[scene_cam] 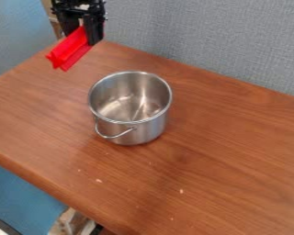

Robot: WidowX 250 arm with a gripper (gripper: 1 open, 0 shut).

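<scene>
My black gripper [81, 27] is at the top left of the view, shut on a long red object [67, 50] that hangs tilted, its lower end toward the front left. A steel pot [130, 127] with a wire handle stands on the wooden table [223, 174], below and to the right of the gripper. Its visible inside is empty.
The table is clear to the right of the pot and in front of it. A grey textured wall [223, 37] runs along the back edge. A blue area lies beyond the table's left edge.
</scene>
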